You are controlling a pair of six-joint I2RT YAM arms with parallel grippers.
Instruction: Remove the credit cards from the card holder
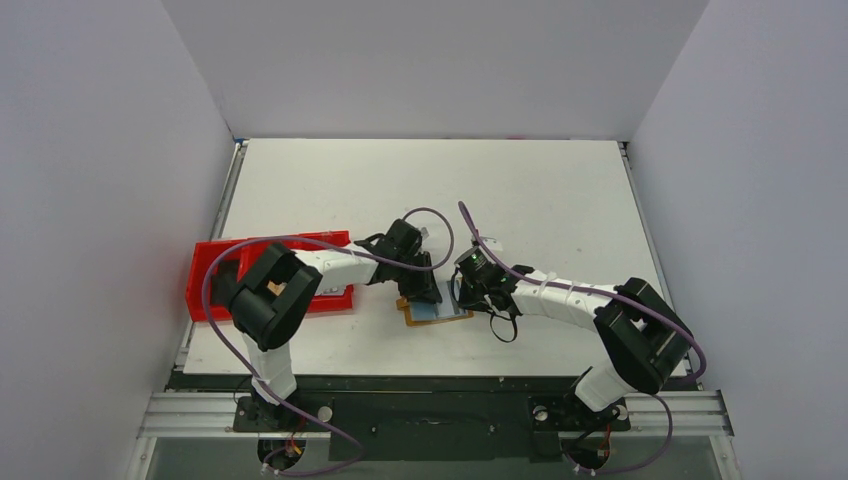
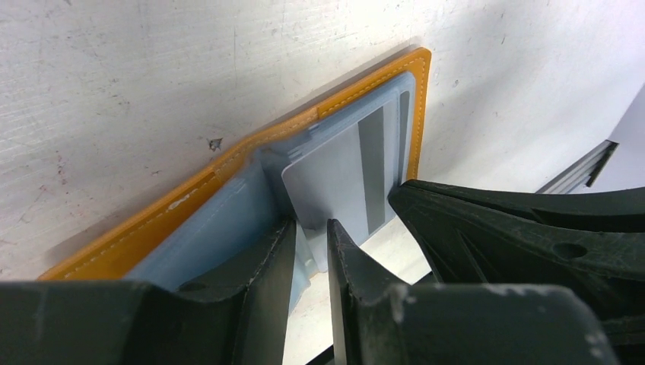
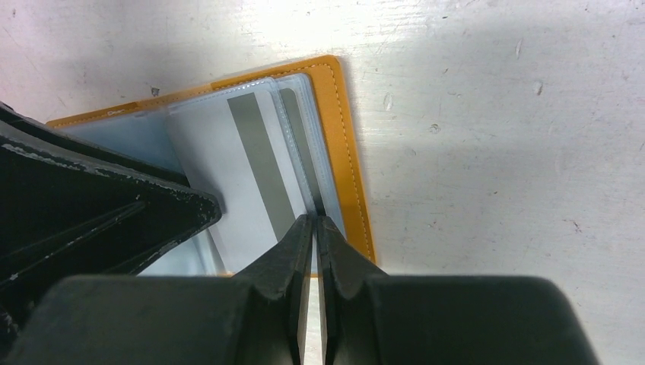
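An orange card holder (image 1: 411, 320) lies spread on the table, with clear sleeves that hold white cards. In the left wrist view, one white card (image 2: 332, 179) with a grey stripe sits in its sleeve. My left gripper is part open, its fingertips either side of that card's left edge; no grip on it shows. Seen from the right wrist, the same card (image 3: 262, 167) lies with its left edge by the dark left finger (image 3: 194, 207). My right gripper is shut at the sleeves' right side; whether it pinches thin plastic is unclear.
At the table's left stands a red box (image 1: 202, 280) with compartments, partly under the left arm. Behind both arms the white table (image 1: 430, 175) is clear, and its front strip is free too. Both grippers are close together over the holder.
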